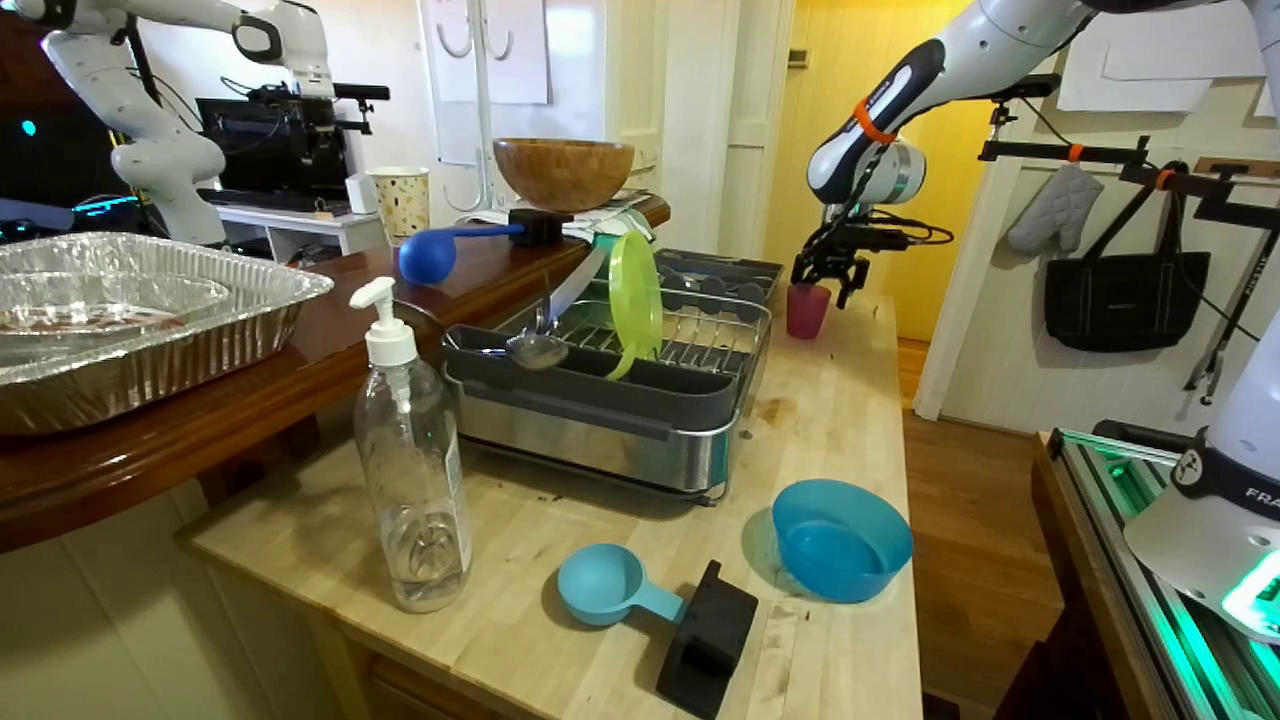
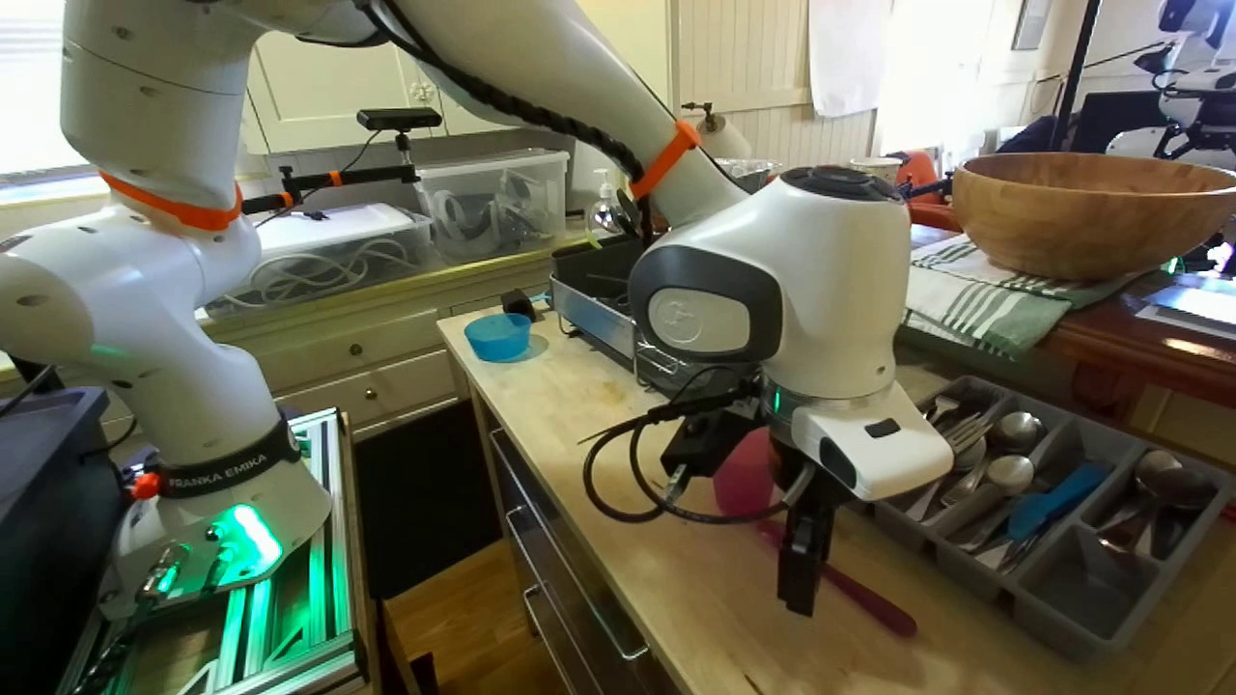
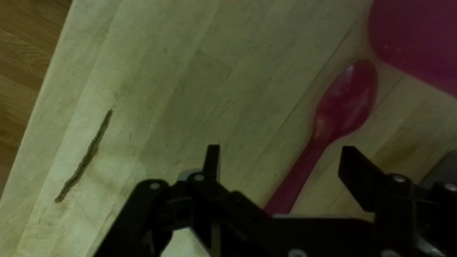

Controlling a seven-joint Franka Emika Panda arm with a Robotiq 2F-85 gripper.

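A pink spoon (image 3: 347,102) lies flat on the wooden counter, its bowl close to a pink cup (image 3: 422,38). In the wrist view my gripper is over the spoon with its fingers apart, one to each side of the handle. Part of that handle is hidden behind the gripper's body. The second exterior view has the gripper (image 2: 805,585) low above the counter, in front of the pink cup (image 2: 743,477), with the spoon (image 2: 869,598) reaching out to the right. Nothing shows held between the fingers.
A grey cutlery tray (image 2: 1049,597) stands right of the gripper. The dish rack (image 1: 696,462) is farther along the counter, with a blue bowl (image 1: 842,540) near the counter's edge. Bare counter lies left of the spoon in the wrist view.
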